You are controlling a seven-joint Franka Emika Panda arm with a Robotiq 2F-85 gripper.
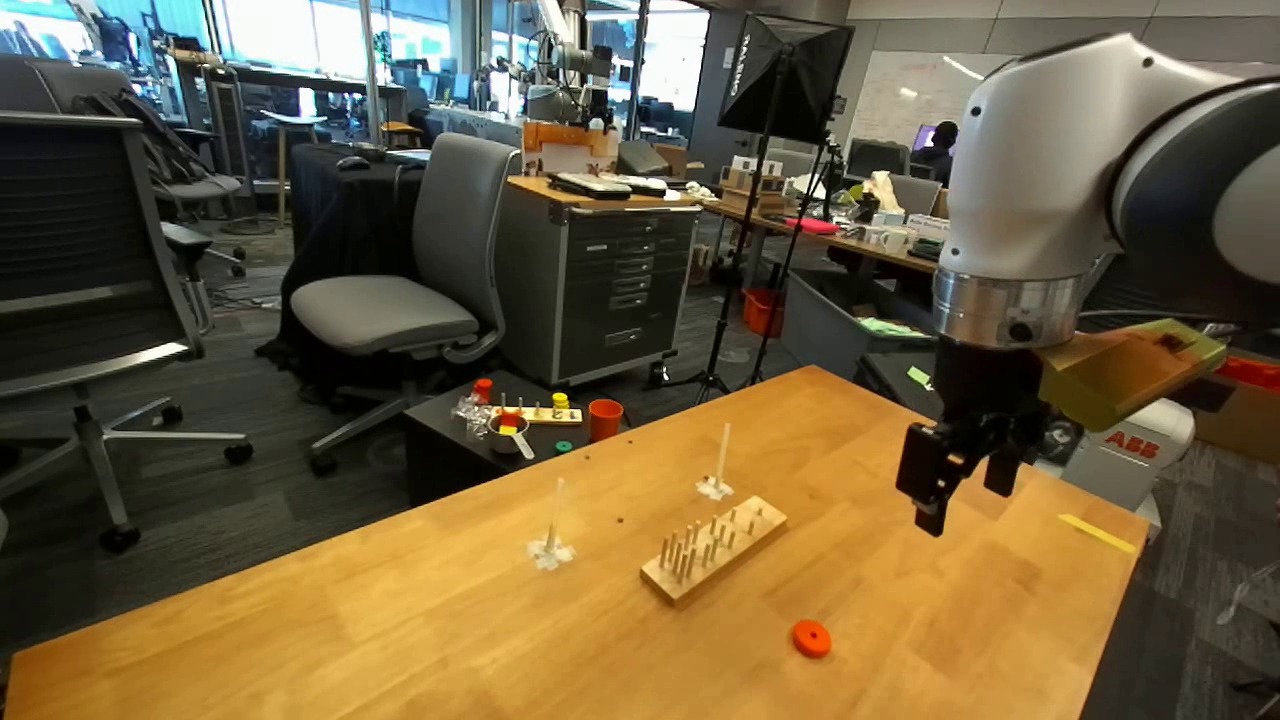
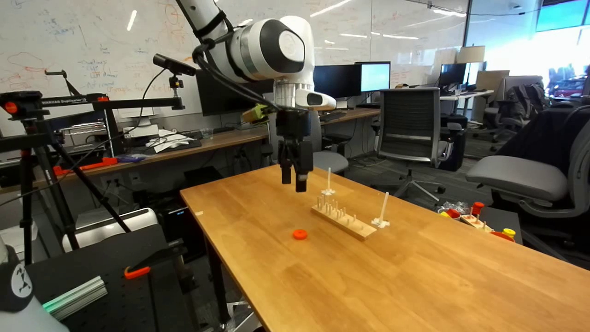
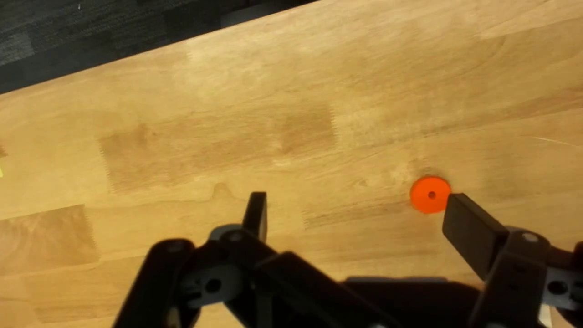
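Note:
An orange-red disc [image 3: 431, 194] with a small centre hole lies flat on the table. In the wrist view it shows just beyond the tip of the right finger [image 3: 473, 235]. My gripper is open above the table, and bare wood and the disc show between its fingers. Exterior view 1 shows the gripper [image 1: 962, 494] well above the tabletop, to the right of the disc [image 1: 811, 638]. Seen from the other side, the gripper [image 2: 294, 185] hangs higher than the disc [image 2: 299, 234]. A wooden pegboard [image 1: 714, 550] with several upright pegs rests near the disc.
Two thin upright rods, one [image 1: 554, 516] left of the pegboard and one [image 1: 722, 456] behind it, are fixed to the table [image 1: 396, 612]. A low black side table holds an orange cup [image 1: 605, 419] and small parts. The table's front and left stretches are clear.

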